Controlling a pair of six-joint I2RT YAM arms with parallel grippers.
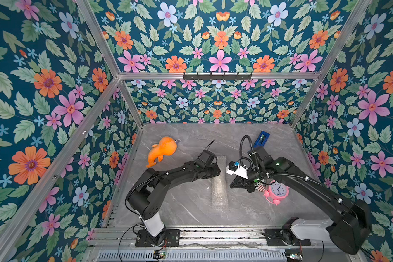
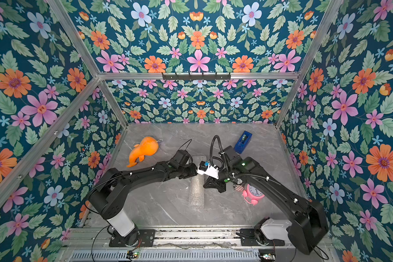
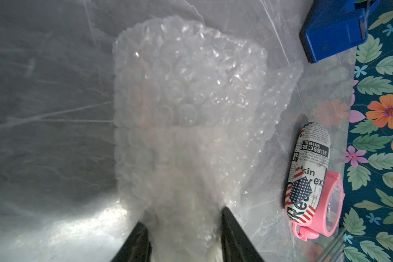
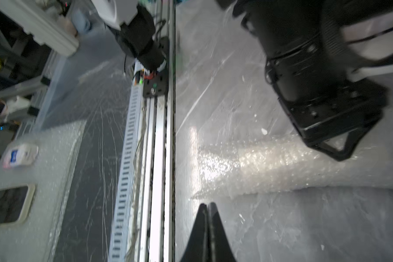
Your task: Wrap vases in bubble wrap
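Note:
A long bundle of bubble wrap [image 1: 219, 196] lies front to back at the table's middle, also seen as a translucent roll [image 3: 187, 87] in the left wrist view. My left gripper is over it, its dark fingers either side of the wrap; whether they grip it is unclear. My right gripper is shut, nothing visible between its fingers, just right of the bundle. No vase can be made out inside the wrap.
An orange plush toy [image 1: 163, 148] lies back left. At right are a blue tape dispenser [image 2: 242, 142], a newspaper-print cylinder [image 3: 307, 170] and a pink clock [image 1: 278, 190]. The front corners are clear.

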